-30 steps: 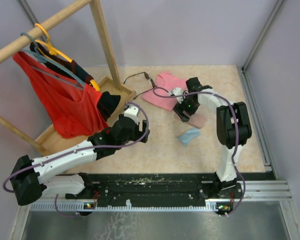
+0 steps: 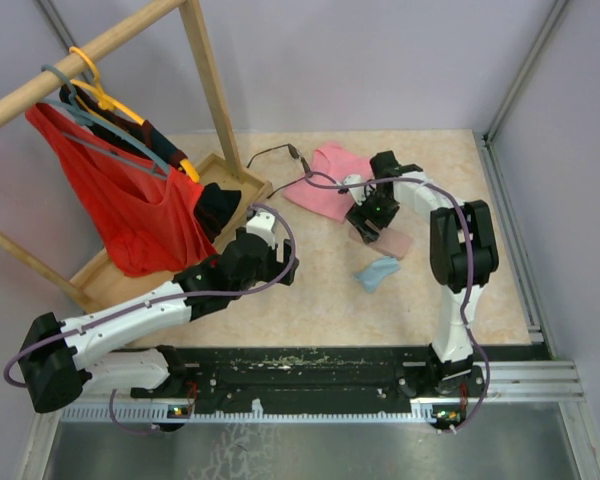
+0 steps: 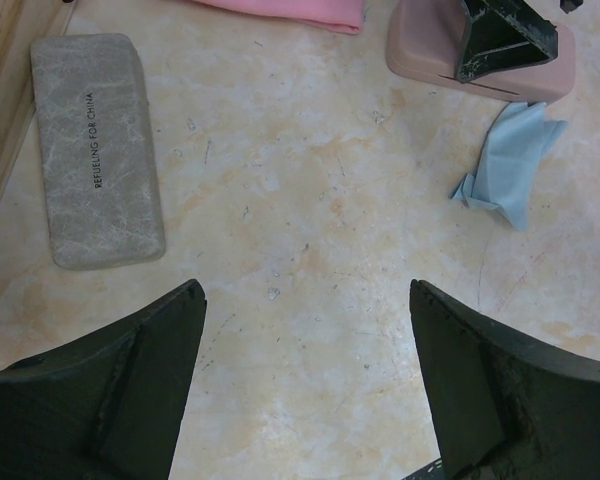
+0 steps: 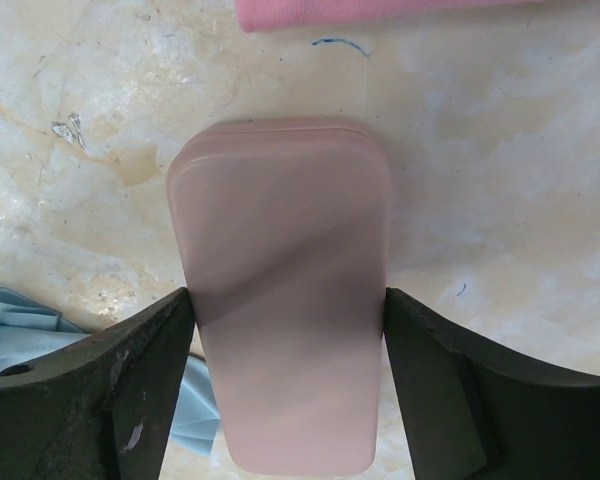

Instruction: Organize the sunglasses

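Dark sunglasses point(image 2: 295, 153) lie with their temples spread near the pink cloth point(image 2: 330, 170); in the left wrist view only a dark tip shows at the top edge. A grey lettered case point(image 3: 98, 150) rests by the wooden frame. Over bare table, my left gripper is open and empty. My right gripper has its fingers apart, one at each long side of the closed pink case point(image 4: 290, 210); whether they press on it does not show. A light blue cloth point(image 3: 515, 160) lies beside that case.
A wooden rack with hangers and red and dark clothes point(image 2: 130, 200) stands on the left over a wooden tray point(image 2: 220, 170). Bare table point(image 2: 320, 310) spreads between the arms and toward the front edge.
Compared with a second ago, my right arm has shifted slightly to the left at the pink case. The left arm has barely moved.
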